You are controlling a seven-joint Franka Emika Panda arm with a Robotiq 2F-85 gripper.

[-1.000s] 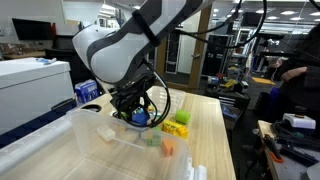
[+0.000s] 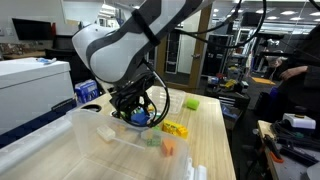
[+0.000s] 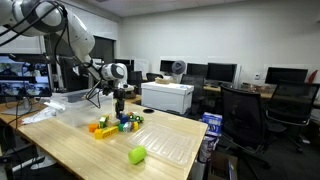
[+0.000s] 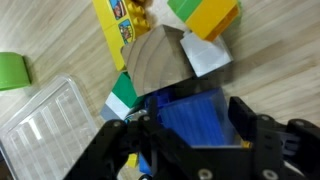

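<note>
In the wrist view, a blue block (image 4: 196,120) lies between the dark fingertips of my gripper. The fingers stand apart, one at each side of it; whether they press on it cannot be told. Just beyond it are a wooden block (image 4: 155,62) and a white block (image 4: 207,52). From the first exterior view, the gripper (image 2: 133,108) is low over the blocks, behind the near wall of a clear bin. The second exterior view shows the gripper (image 3: 119,107) down at the block cluster, its fingertips too small to read.
A yellow brick (image 4: 122,22) and a green-and-yellow block (image 4: 208,14) lie close by. The clear bin (image 2: 150,163) stands in front. A green object (image 3: 137,153) sits apart on the table, beside a pale tray (image 3: 165,143). Open table lies at the near left.
Over the last second the arm has hardly moved, staying low at the blocks. Any motion of the fingers is too small to make out in the exterior view.
</note>
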